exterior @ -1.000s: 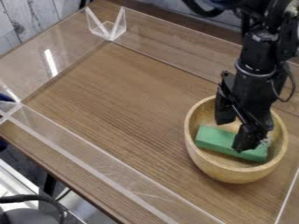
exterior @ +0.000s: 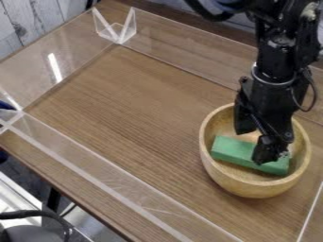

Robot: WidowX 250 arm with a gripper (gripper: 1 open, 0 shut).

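A round wooden bowl [exterior: 222, 177] sits on the wooden table at the right, holding a green block [exterior: 248, 161] that lies along its bottom. My black gripper [exterior: 256, 140] hangs over the bowl from above, its fingers open and reaching down close to the block's upper side. Whether the fingertips touch the block is unclear.
The wooden table [exterior: 124, 121] is mostly bare to the left of the bowl. Clear acrylic pieces stand near the top and left edge. A dark cable lies beyond the table at the lower left.
My gripper has shifted and tilted slightly over the bowl. The bowl and green block look about the same.
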